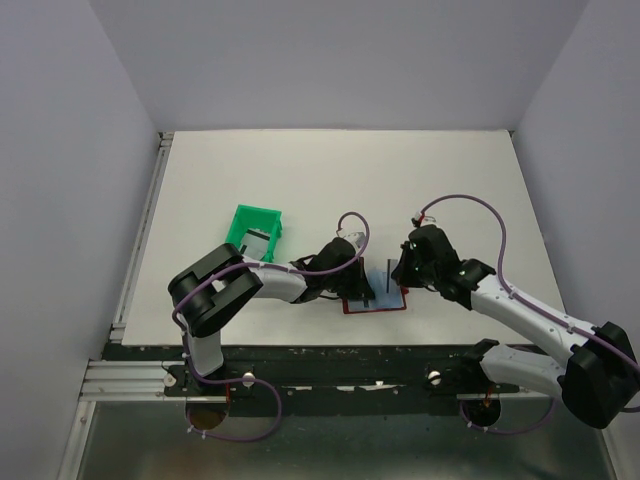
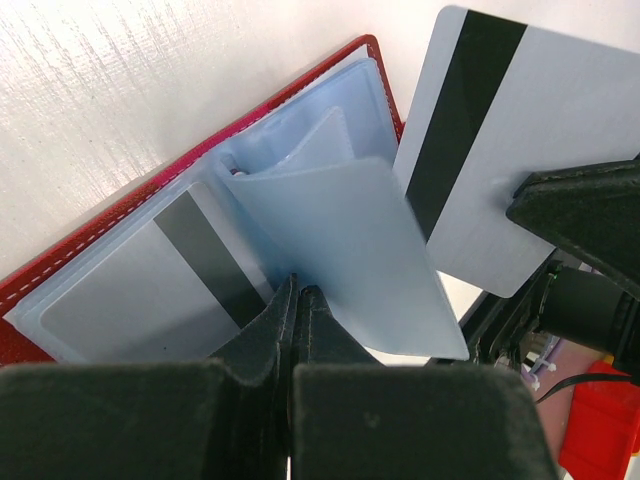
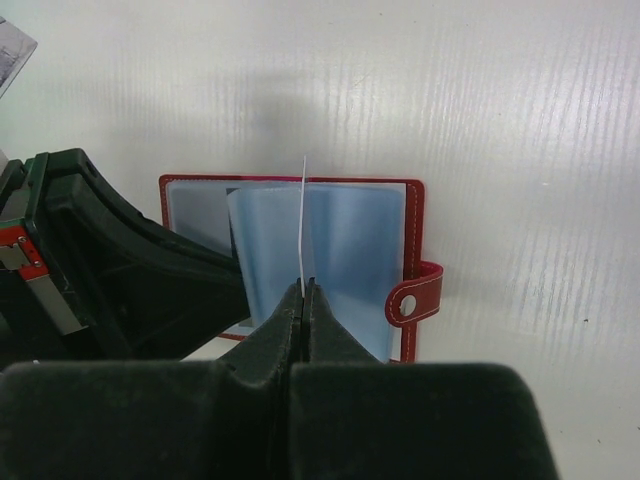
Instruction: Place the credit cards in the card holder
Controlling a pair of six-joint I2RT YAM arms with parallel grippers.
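The open card holder (image 1: 392, 302), red-edged with bluish clear sleeves, lies flat near the table's front. One card with a dark stripe (image 2: 130, 285) sits in its left sleeve. My left gripper is shut on the edge of a clear sleeve (image 2: 350, 240), whose sheet stands lifted from the holder. Over the right half, my right gripper is shut on a grey card (image 2: 525, 110) with a black stripe. That card appears edge-on as a thin white line in the right wrist view, upright above the blue sleeve (image 3: 360, 240). Whether it touches the sleeve, I cannot tell.
A green box (image 1: 258, 218) with cards (image 1: 255, 243) in it stands at the left. To the holder's right side is a red snap strap (image 3: 415, 295). My two grippers are close together over the holder. The back and right of the table are bare.
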